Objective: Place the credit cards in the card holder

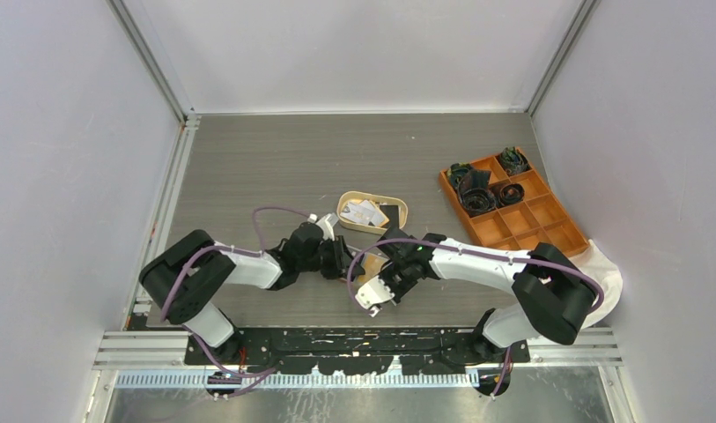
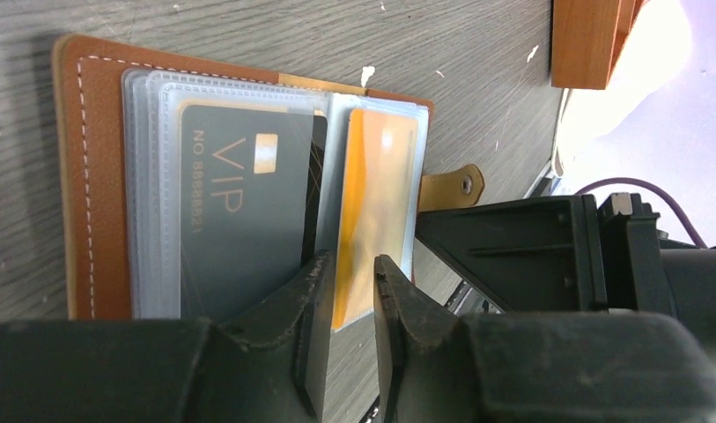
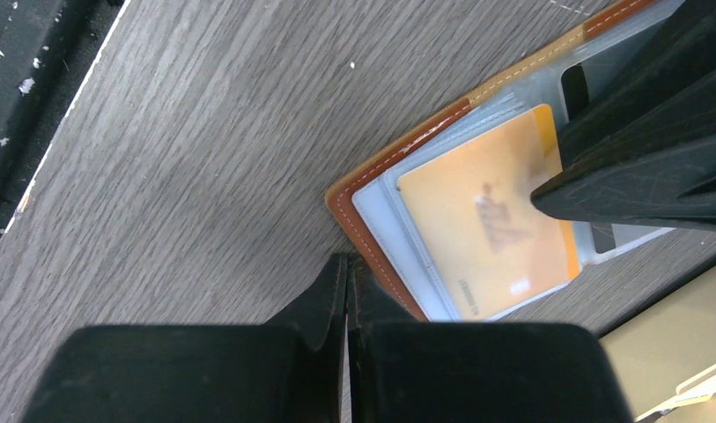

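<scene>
The brown card holder point(image 2: 101, 194) lies opened flat on the table, its clear sleeves facing up. A dark grey VIP card point(image 2: 239, 211) sits in one sleeve. In the facing sleeve lies an orange-and-cream card point(image 3: 490, 211), seen through the plastic. Just over that card's inner edge, my left gripper is parted, with nothing held between its fingers. At the holder's outer edge by the strap, my right gripper has its tips together and empty. From the top view point(image 1: 372, 264) the arms hide most of the holder.
Behind the holder stands a cream tray point(image 1: 400, 201) with white cards and a dark item in it. An orange compartment box point(image 1: 490, 231) with rolled dark items is at the right. Open table spreads out behind the tray.
</scene>
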